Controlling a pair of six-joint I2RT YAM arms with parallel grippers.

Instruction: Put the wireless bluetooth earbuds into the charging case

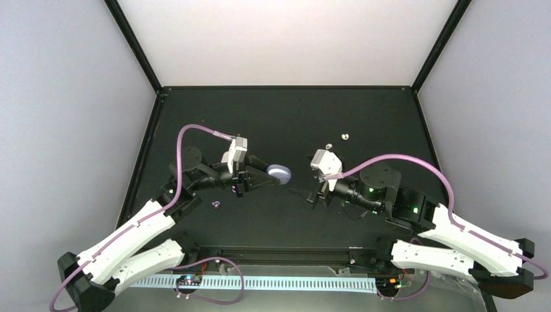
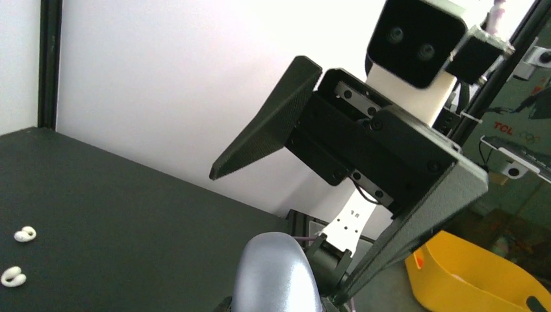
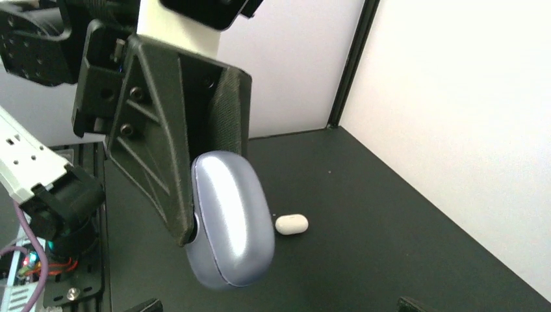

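The lavender charging case (image 1: pixel 279 173) is held in my left gripper (image 1: pixel 268 175), which is shut on it; in the right wrist view the case (image 3: pixel 230 218) looks closed, lid line visible. My right gripper (image 1: pixel 301 187) faces it from a short distance to the right, its fingers apart with nothing between them, as the left wrist view shows. Small white pieces (image 1: pixel 345 136) lie on the mat behind the right gripper; another white oval piece (image 3: pixel 291 224) lies beyond the case in the right wrist view. Whether these are the earbuds is hard to tell.
Small purple pieces (image 1: pixel 216 205) lie on the dark mat (image 1: pixel 279 227) near the left arm. White walls surround the mat. A yellow bin (image 2: pixel 455 279) stands outside at the right in the left wrist view. The front middle of the mat is clear.
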